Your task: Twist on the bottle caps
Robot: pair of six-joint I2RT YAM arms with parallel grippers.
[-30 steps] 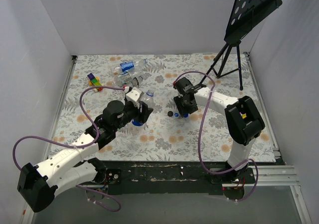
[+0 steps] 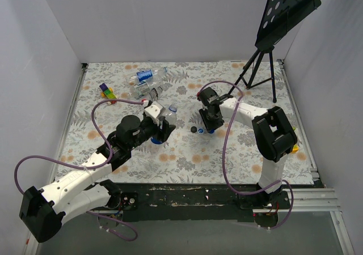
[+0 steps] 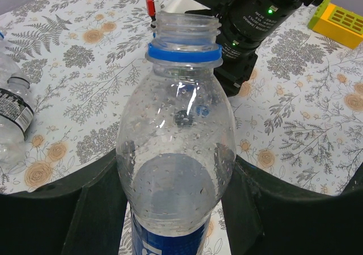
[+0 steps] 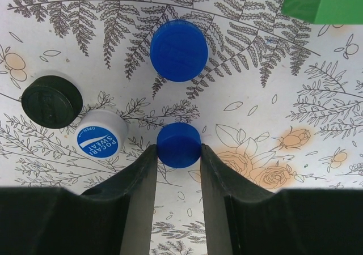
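A clear bottle [image 3: 176, 113] with a bare threaded neck and a blue ring stands upright in the left wrist view. Round its body my left gripper is shut; in the top view the bottle [image 2: 171, 114] is held left of the table's middle. In the right wrist view, a small blue cap [image 4: 179, 145] sits between the fingertips of my right gripper, which is shut on it. Lying loose nearby are a larger blue cap [image 4: 178, 50], a white cap with a blue top [image 4: 102, 134] and a black cap [image 4: 51, 101].
Several bottles [image 2: 146, 75] lie at the back left, close to a coloured block stack [image 2: 106, 91]. A green block [image 4: 324, 3] shows near the right gripper. At the back right stands a black stand [image 2: 260, 54]. The front middle of the table is clear.
The right forearm and its hose have shifted slightly, while the right gripper stays over the caps. The left arm has barely moved, with the bottle still in its gripper.
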